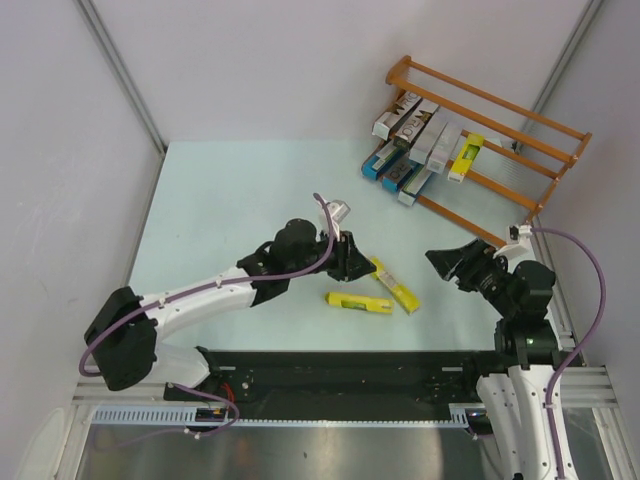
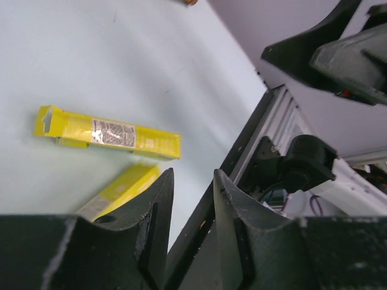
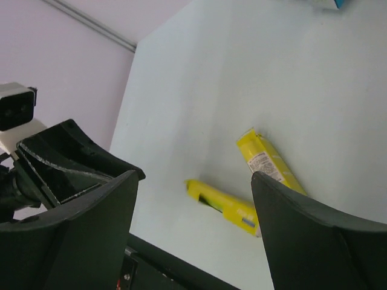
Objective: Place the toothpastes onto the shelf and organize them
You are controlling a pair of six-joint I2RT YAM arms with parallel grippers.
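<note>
Two yellow toothpaste boxes lie on the white table: one [image 1: 355, 302] crosswise near the front edge, the other [image 1: 396, 285] angled beside it. In the left wrist view they show as a nearer box [image 2: 121, 193] and a farther one [image 2: 115, 134]. My left gripper [image 1: 352, 262] is over the upper end of the angled box, its fingers close together in the left wrist view; whether anything is between them is hidden. My right gripper [image 1: 448, 258] hangs open to the right of the boxes, nothing between its fingers.
A wooden shelf [image 1: 485, 90] at the back right holds several boxes, grey, white, blue and one yellow [image 1: 465, 158], with free room at its right end. The table's left half is clear.
</note>
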